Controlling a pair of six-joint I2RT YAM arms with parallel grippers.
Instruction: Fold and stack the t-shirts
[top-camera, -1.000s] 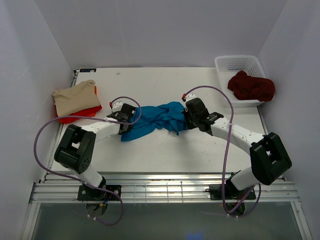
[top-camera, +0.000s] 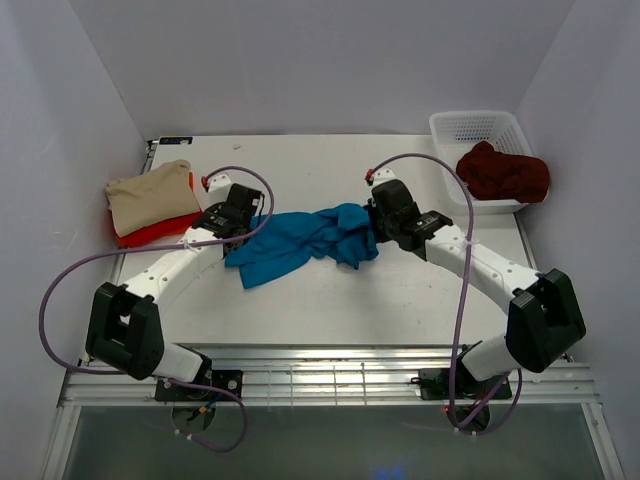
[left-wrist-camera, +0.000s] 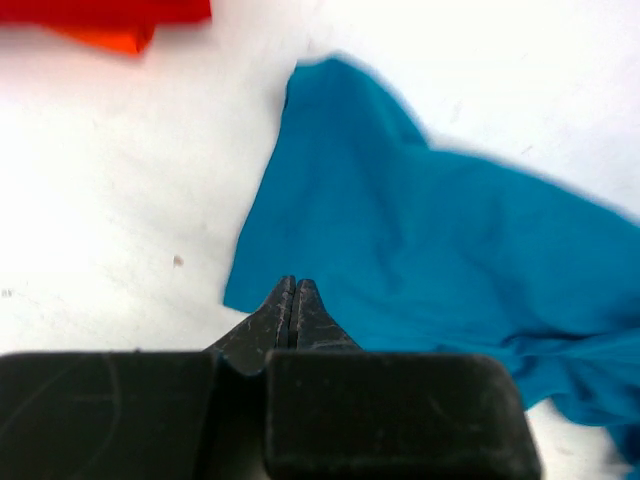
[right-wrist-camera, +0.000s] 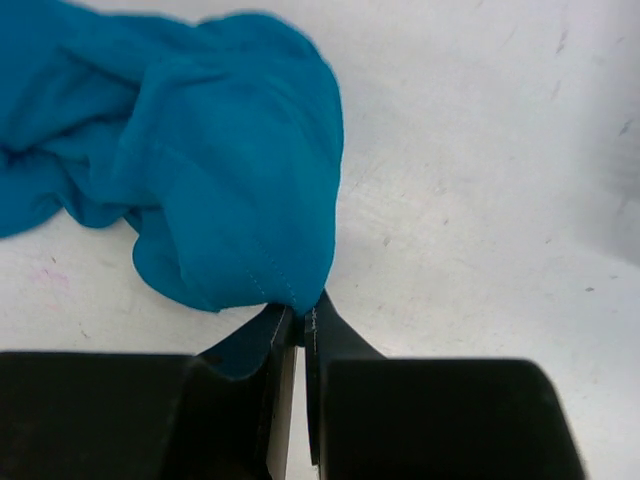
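A teal t-shirt lies spread and rumpled across the middle of the table, its right end bunched. My left gripper is shut above the shirt's left part, nothing seen between its fingers. My right gripper is shut on the bunched right end of the teal t-shirt. At the table's left lie folded shirts, a tan one on red ones.
A white basket holding a dark red shirt stands at the back right. The table is clear behind and in front of the teal shirt.
My left gripper has moved back and to the left over the last second. My right gripper has shifted slightly toward the back, still at the shirt's right end.
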